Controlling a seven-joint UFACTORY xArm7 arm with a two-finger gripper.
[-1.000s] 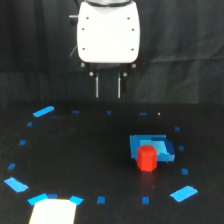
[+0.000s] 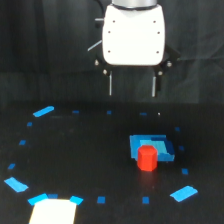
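Observation:
My gripper [image 2: 132,92], a white hand with two thin fingers, hangs high above the dark table. Its fingers stand wide apart, and only background shows between them. Lower down and slightly to the right is a small blue tray-like box [image 2: 168,154] with a lighter blue patch inside. A red block [image 2: 147,158] with an angular outline overlaps the box's front side. Whether it rests in the box or just in front of it, I cannot tell. Clear space separates the fingertips from both things.
A pale block-like object [image 2: 52,212] is cut off by the bottom edge at left. Flat light blue strips [image 2: 43,111] and small blue squares mark the black table. Its middle left is otherwise bare, and a dark curtain [image 2: 40,60] hangs behind.
My gripper has shifted right and its fingers have spread further apart. The box, the red block and the pale object have stayed in place.

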